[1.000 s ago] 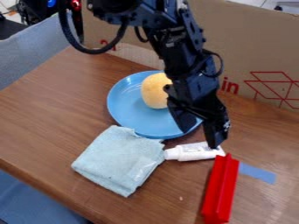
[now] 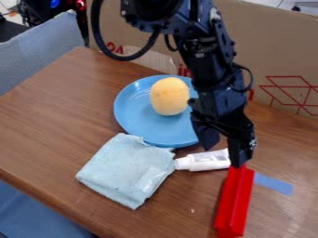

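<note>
My black gripper (image 2: 224, 144) hangs low over the right edge of the blue plate (image 2: 143, 116), its fingers open above a white tube (image 2: 203, 161). A yellow round object (image 2: 169, 97) rests on the plate. A folded light-blue cloth (image 2: 125, 169) lies left of the tube. A red bar (image 2: 233, 204) lies below the gripper, to the right of the cloth. Whether the fingertips touch the tube or bar is unclear.
A cardboard panel (image 2: 280, 70) stands along the back. A blue strip (image 2: 274, 185) is on the wooden table (image 2: 50, 139) beside the red bar. The table's left part is clear.
My gripper has shifted slightly right and down from where it was a second ago. The objects on the table have not visibly moved.
</note>
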